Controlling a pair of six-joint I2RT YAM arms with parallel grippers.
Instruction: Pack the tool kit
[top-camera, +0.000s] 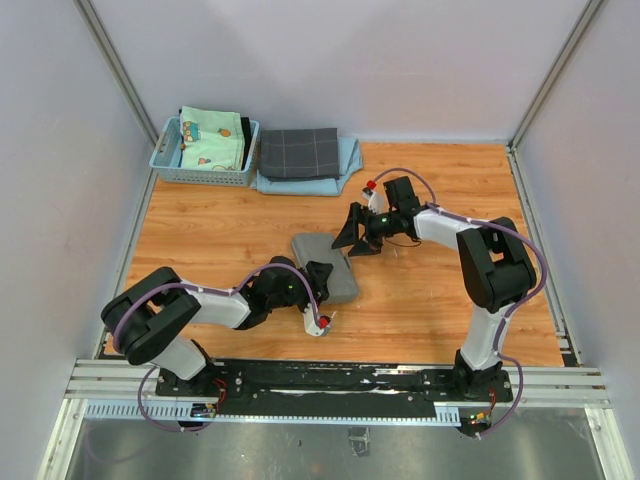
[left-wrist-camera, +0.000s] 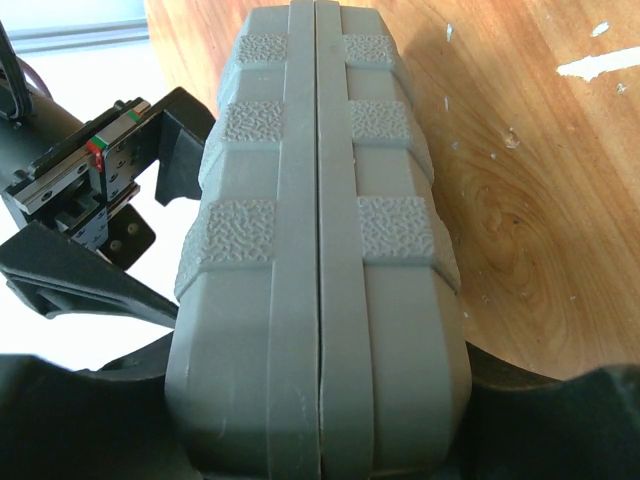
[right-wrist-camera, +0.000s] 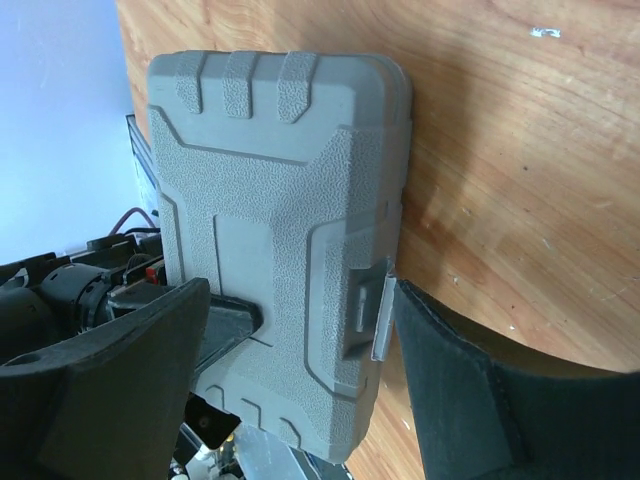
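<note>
A closed grey tool case (top-camera: 318, 250) is held up off the wooden table in front of me. At its near end my left gripper (top-camera: 318, 283) is shut on it; the left wrist view shows the case's ribbed end and centre seam (left-wrist-camera: 319, 220) between the fingers. My right gripper (top-camera: 350, 242) is at the case's right long side. In the right wrist view its part-open fingers (right-wrist-camera: 450, 370) stand about the case (right-wrist-camera: 270, 220), one over the lid, the other beside a latch flap (right-wrist-camera: 384, 318) that sticks out from the side. Whether that finger touches the flap I cannot tell.
A light blue basket (top-camera: 203, 176) with a patterned cloth stands at the back left. Beside it lie a folded dark checked cloth (top-camera: 299, 155) and a blue cloth (top-camera: 350, 160). The table's right side (top-camera: 420, 310) is clear.
</note>
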